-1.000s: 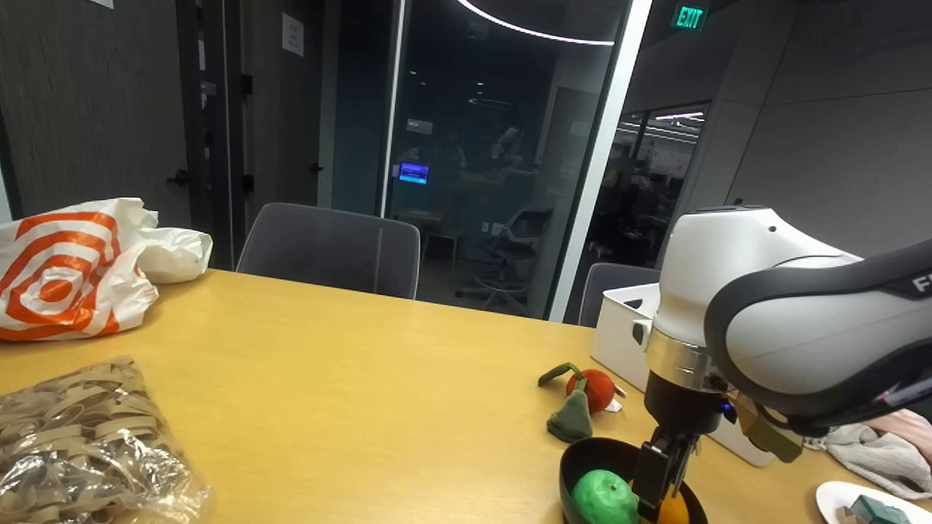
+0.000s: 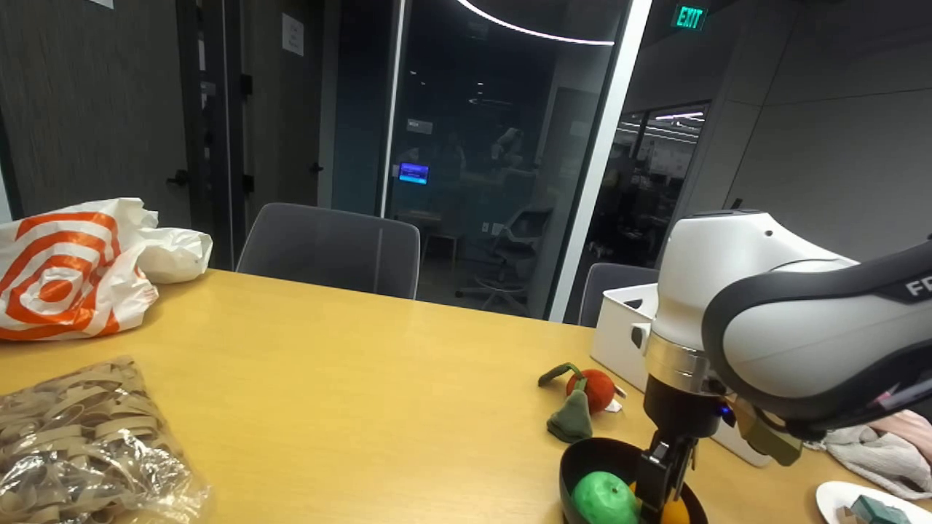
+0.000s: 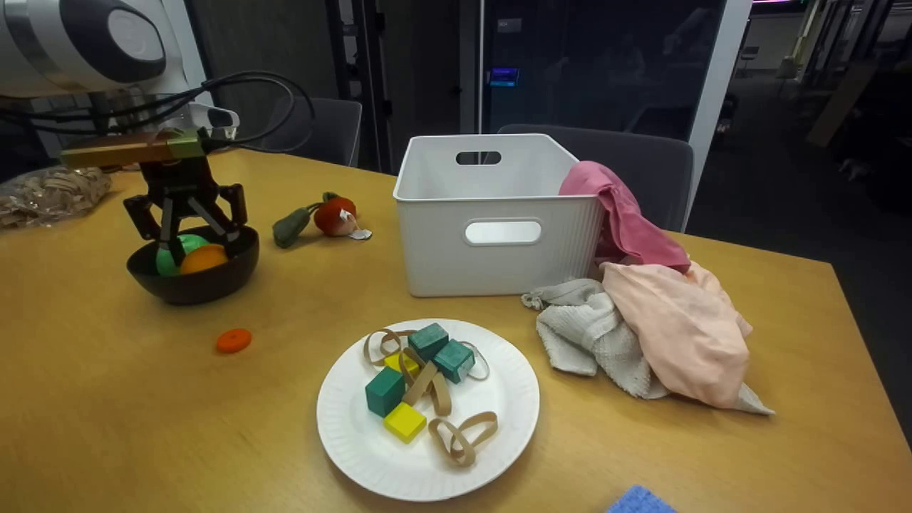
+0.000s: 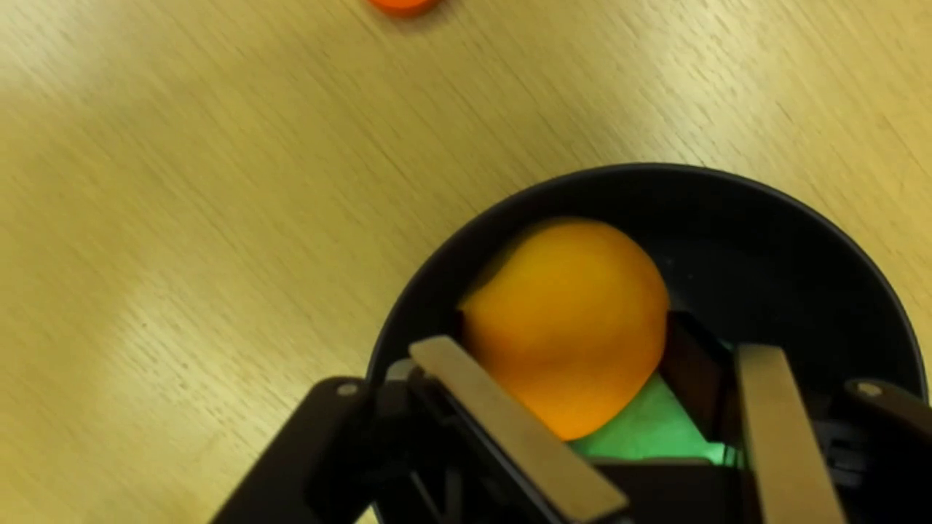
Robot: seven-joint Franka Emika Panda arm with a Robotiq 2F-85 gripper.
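Observation:
Inside the black bowl, the orange fruit lies beside a green fruit. My gripper points down into the bowl, its fingers part open. In the wrist view, the gripper has one finger on each side of the orange fruit; the right finger's pad sits close against it. Whether both fingers press on it cannot be made out. The orange fruit rests low in the bowl, partly over the green one in the wrist view.
An orange disc lies in front of the bowl. Toy vegetables lie behind it. To the right stand a white bin and a paper plate with blocks and bands; cloths lie beyond. The table's middle is clear.
The arm and gripper have shifted very slightly, with the fingers still down in the bowl. The bowl and the green fruit look unmoved.

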